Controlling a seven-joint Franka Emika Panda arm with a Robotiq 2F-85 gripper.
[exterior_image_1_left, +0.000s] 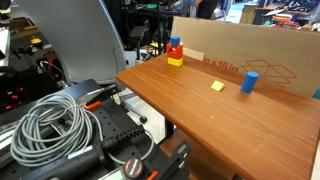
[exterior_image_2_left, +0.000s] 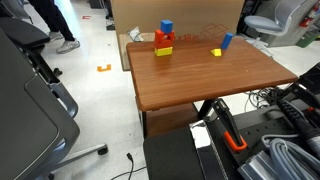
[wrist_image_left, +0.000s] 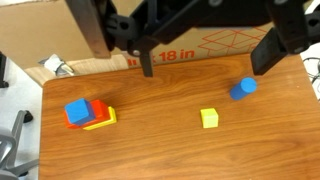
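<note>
A stack stands near the far left of the wooden table: a yellow block (exterior_image_1_left: 175, 62) at the bottom, a red block (exterior_image_1_left: 175, 51) on it and a blue block (exterior_image_1_left: 175, 42) on top. Alone on the table to its right lies a small yellow cube (exterior_image_1_left: 217, 86). Farther right, a blue cylinder (exterior_image_1_left: 249, 82) stands upright near the cardboard. My gripper shows only in the wrist view. Its dark fingers are wide apart and hold nothing, high over the table, with the yellow cube and blue cylinder beyond them.
A cardboard panel (exterior_image_1_left: 245, 49) rises along the table's far edge. Much of the wooden table (exterior_image_1_left: 215, 120) is bare. A dark stand with a coiled grey cable (exterior_image_1_left: 50, 130) is beside the table's near side.
</note>
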